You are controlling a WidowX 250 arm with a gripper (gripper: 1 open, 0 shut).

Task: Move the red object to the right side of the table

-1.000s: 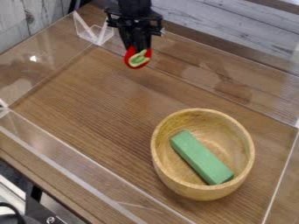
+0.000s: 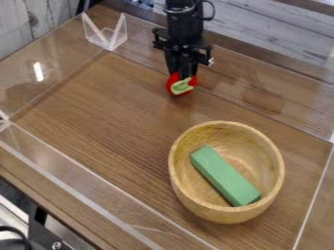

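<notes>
Near the far middle of the table, the red object (image 2: 173, 84) shows red with a green and white patch on its face. My black gripper (image 2: 182, 73) comes down from the top of the view and is shut on it from above. The fingers partly cover the object's upper part. Whether its underside touches the wood cannot be made out.
A wooden bowl (image 2: 187, 198) with a long green block (image 2: 225, 176) in it stands at the near right. At the far left is a clear V-shaped stand (image 2: 104, 33). Bare table (image 2: 92, 107) lies to the left and the far right is clear too.
The gripper and the red object have moved together to the right and slightly toward the camera. The bowl, green block and clear stand have stayed in place.
</notes>
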